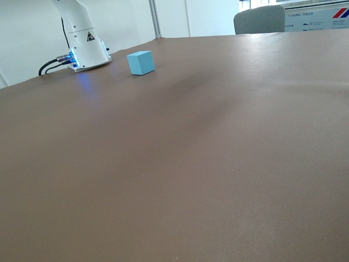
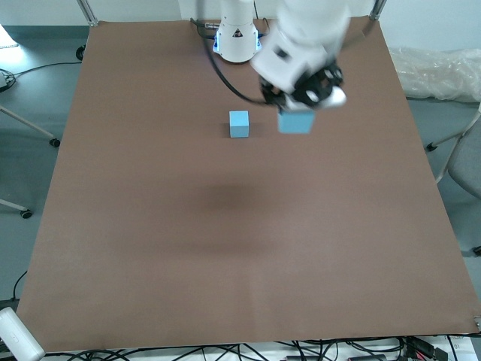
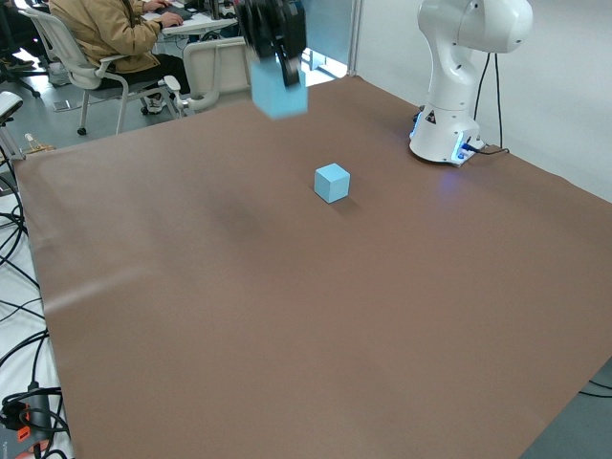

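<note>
My gripper point(image 2: 297, 105), black and white, is high in the upper middle of the left view, shut on a light blue cube point(image 2: 295, 123). In the right view the gripper point(image 3: 277, 59) holds that cube point(image 3: 279, 94) up at the top edge. A second light blue cube point(image 2: 239, 125) rests on the brown table point(image 2: 240, 241), left of the held cube in the left view; this resting cube also shows in the top view point(image 1: 141, 63) and the right view point(image 3: 332, 183). The gripper is out of the top view.
The white arm base point(image 2: 234, 41) stands at the table's back middle, with cables beside it. Most of the tabletop is bare. Cables line one table edge, and chairs and a seated person are beyond it in the right view.
</note>
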